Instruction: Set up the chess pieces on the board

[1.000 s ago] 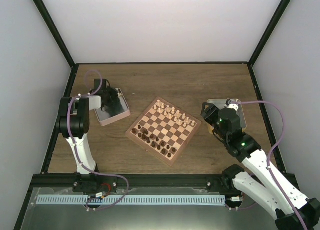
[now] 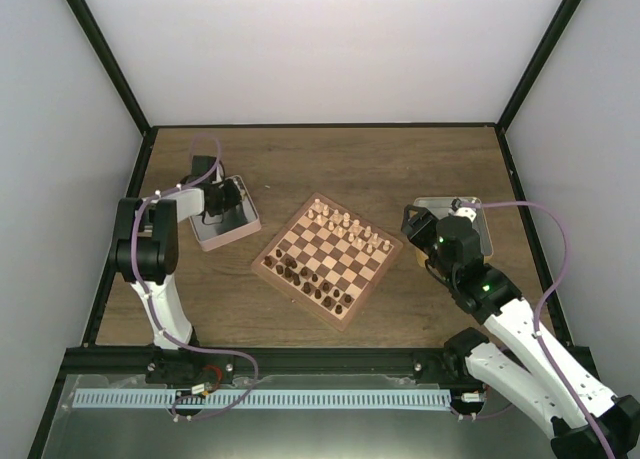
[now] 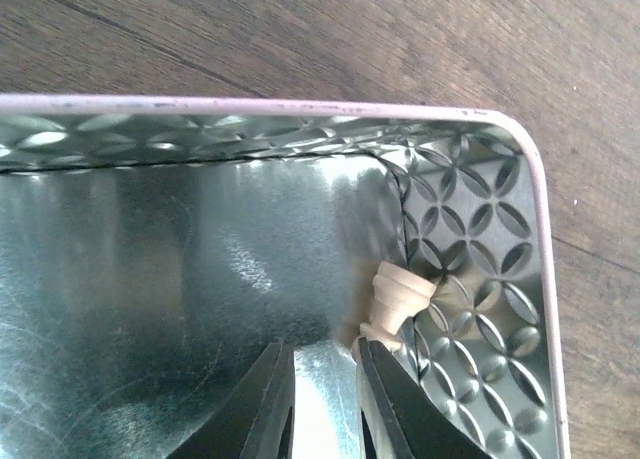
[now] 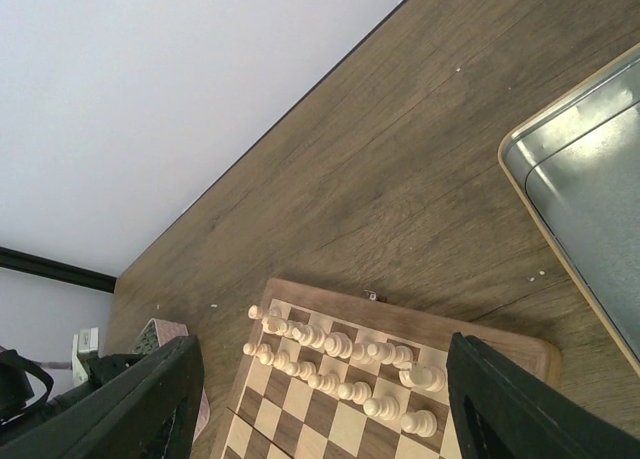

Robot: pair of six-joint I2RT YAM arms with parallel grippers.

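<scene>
My left gripper is low inside the pink-rimmed bin (image 2: 225, 237) at the left, its fingers part open beside a pale wooden chess piece (image 3: 400, 294) lying tipped against the patterned wall; nothing shows clearly between the fingertips. The chessboard (image 2: 290, 297) holds rows of light pieces (image 4: 382, 407) along the far side and dark pieces (image 2: 290, 264) along the near side. My right gripper hangs open above the right side, over the board's edge in its wrist view.
A metal tray (image 4: 580, 199) with a tan rim sits at the right, partly under my right arm. Bare wooden table (image 2: 330, 159) surrounds the board, clear at the back and between bin and board.
The left arm has shifted slightly within the bin area, its cable loop moving a little to the right. The right arm and the pieces on the board are unchanged.
</scene>
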